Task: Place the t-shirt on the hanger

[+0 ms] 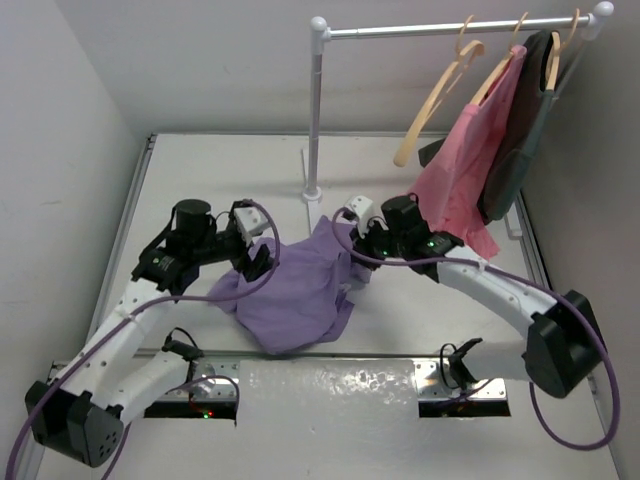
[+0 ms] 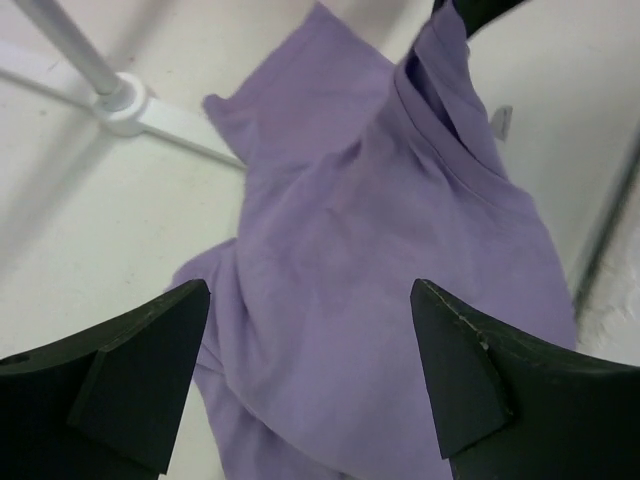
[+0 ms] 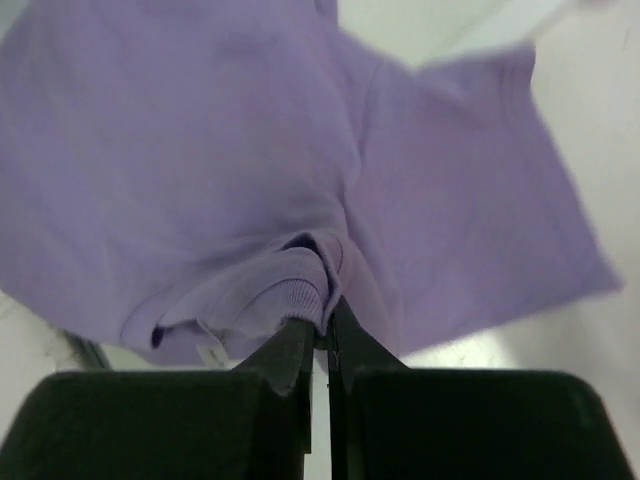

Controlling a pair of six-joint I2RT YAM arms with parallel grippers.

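Note:
A purple t-shirt [image 1: 290,295] lies spread and creased on the white table. At its right edge, my right gripper is shut on a pinch of the shirt's ribbed collar [image 3: 300,295], which rises in a fold toward the fingers. Over the shirt's left part hovers my left gripper, its fingers [image 2: 110,385] wide apart with no cloth held between them; the fabric shows beneath. An empty wooden hanger [image 1: 432,105] hangs from the rack's rail [image 1: 460,29] at the upper right.
Right of the empty hanger, a pink garment [image 1: 465,160] and a dark garment [image 1: 520,135] hang on the rail. The rack's post [image 1: 314,120] stands behind the shirt. Bare table shows at back left and front right.

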